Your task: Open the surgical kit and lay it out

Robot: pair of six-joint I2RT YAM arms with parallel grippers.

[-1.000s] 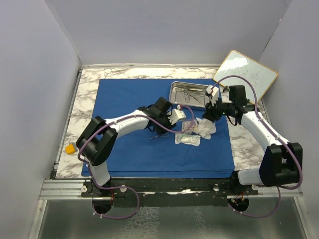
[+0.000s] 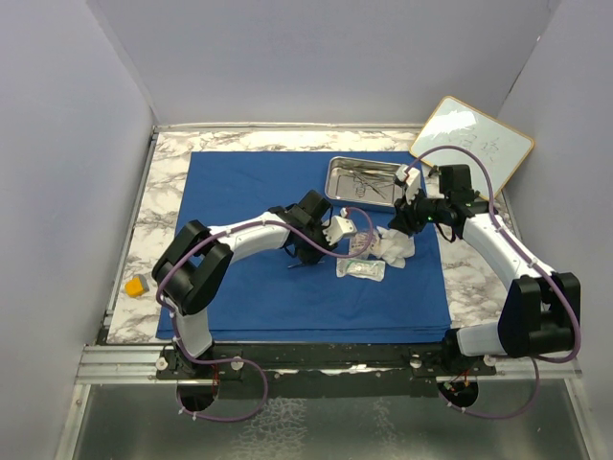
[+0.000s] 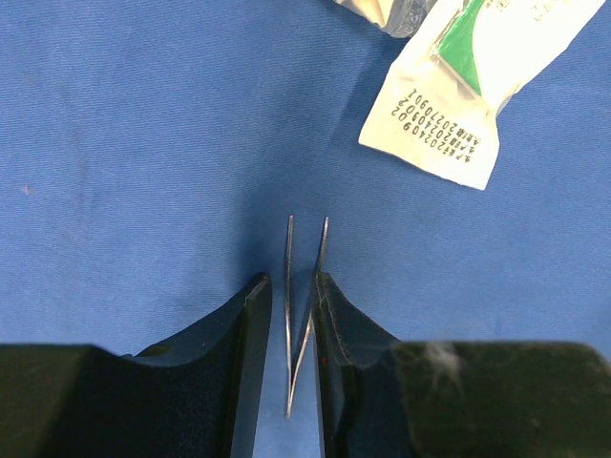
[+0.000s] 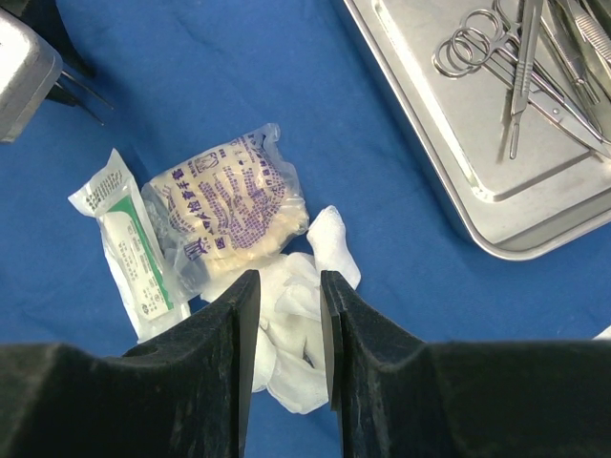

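Note:
Thin metal tweezers (image 3: 290, 396) lie on the blue cloth, their two prongs spread toward the top of the left wrist view. My left gripper is part open right over them. The prongs show in the gap between its fingers, and the right finger partly overlaps one prong; whether it touches is hard to tell. To the right, my right gripper hangs open and empty above crumpled white gauze (image 4: 329, 248). Beside the gauze are a clear bag with purple print (image 4: 224, 196) and a slim white-and-green packet (image 4: 138, 258).
A steel tray (image 2: 334, 182) with scissors and other instruments (image 4: 523, 76) stands at the back of the cloth. A whiteboard (image 2: 471, 134) leans at the back right, and a yellow block (image 2: 136, 286) sits at the left edge. Bare blue cloth (image 2: 287, 307) fills the front.
My left gripper has come slightly down and toward the front, onto the tweezers, hiding more of them in the top view. The right arm is unmoved.

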